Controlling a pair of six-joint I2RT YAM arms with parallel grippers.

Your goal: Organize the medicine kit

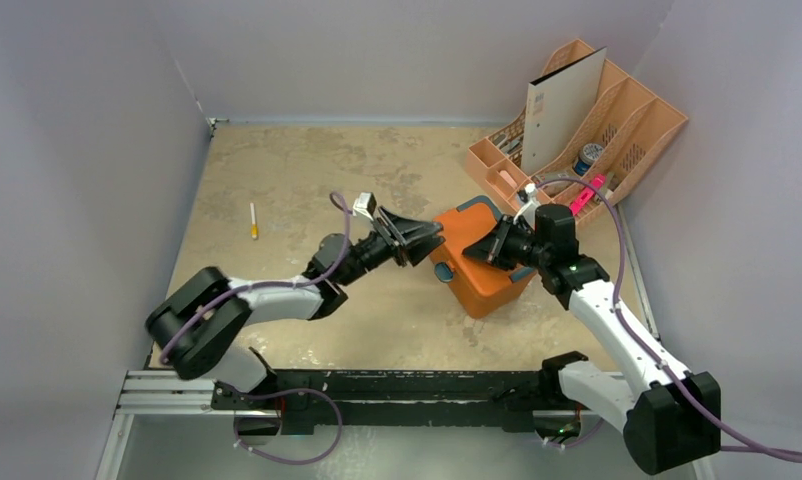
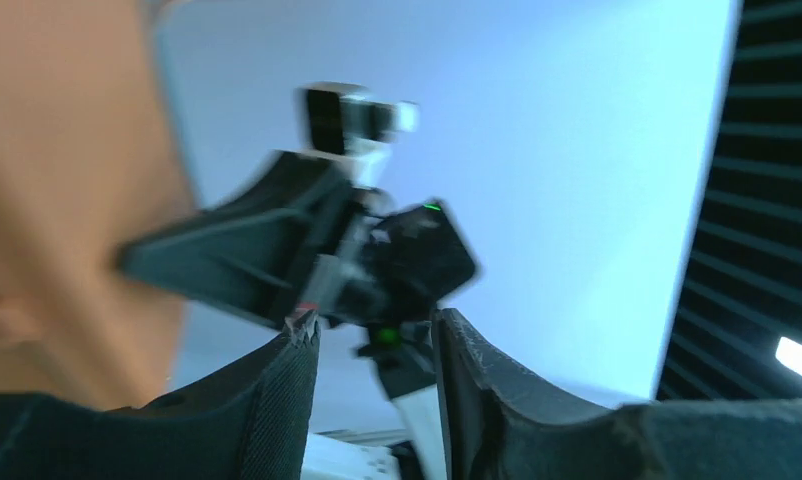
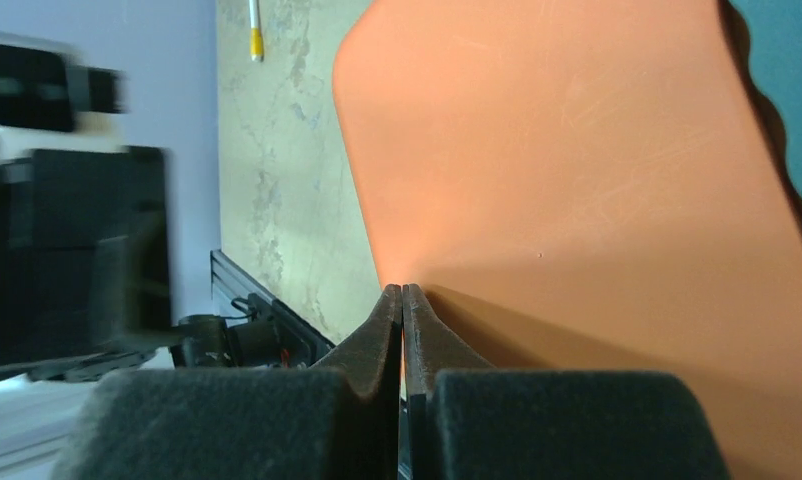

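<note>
The orange medicine box (image 1: 482,297) stands with its lid on, a blue-grey latch (image 1: 443,272) on its left side and blue-grey pieces at its other edges. From the right, my right gripper (image 1: 469,252) rests on or just over the lid; its fingers are shut together with nothing between them, tips over the orange surface in the right wrist view. My left gripper (image 1: 435,236) is raised by the box's left edge, above the latch. In the left wrist view its fingers (image 2: 282,400) stand apart with nothing between them. What lies inside the box is hidden.
A peach organizer (image 1: 649,122) behind the box holds a white board (image 1: 564,110), a jar (image 1: 588,157) and a pink item (image 1: 587,195). A white-and-yellow stick (image 1: 254,222) lies far left. The table's left and middle are mostly clear.
</note>
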